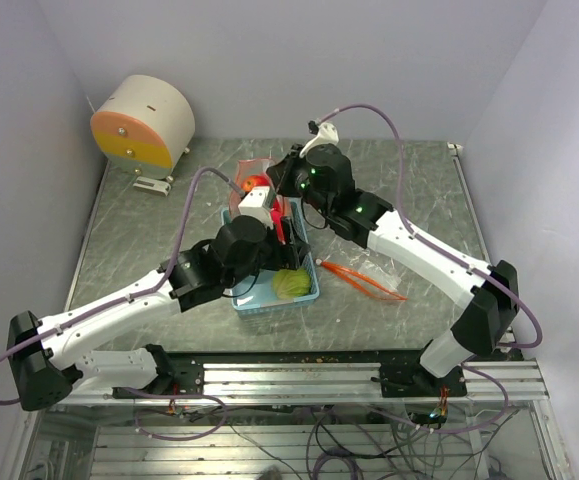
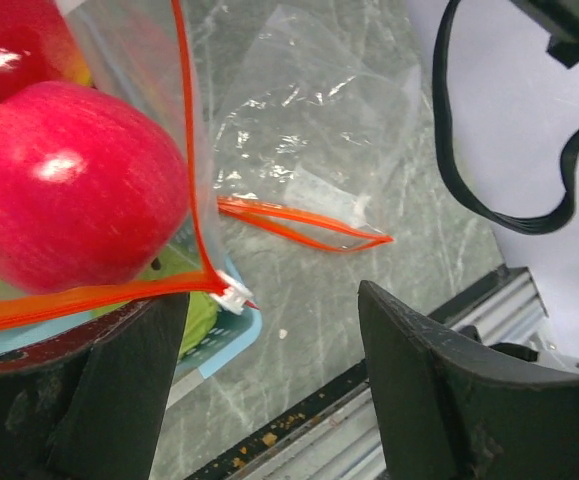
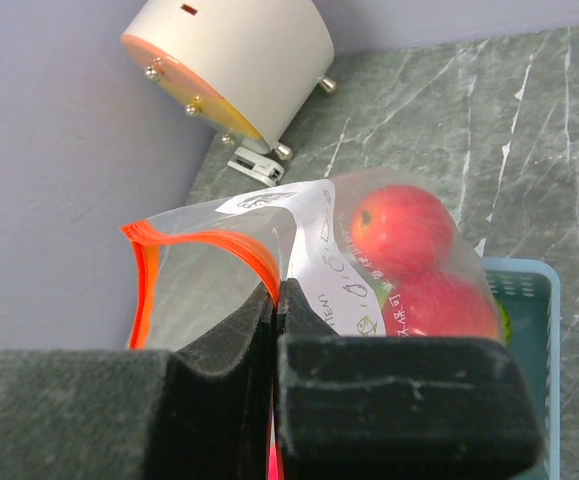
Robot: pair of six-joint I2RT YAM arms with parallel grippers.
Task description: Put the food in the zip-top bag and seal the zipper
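A zip bag with orange zipper holds red apples, pomegranate-like red fruit [image 2: 77, 185] close in my left wrist view. My right gripper is shut on the bag's top edge, raising it over the blue bin [image 1: 274, 295]. My left gripper is part open, its fingers astride the zipper's end with its white slider [image 2: 233, 292], low over the bag's mouth. A green cabbage [image 1: 294, 281] lies in the bin.
A second empty zip bag [image 1: 364, 280] lies flat to the right. A white cylinder device [image 1: 139, 118] stands at the back left. Walls border the worktop.
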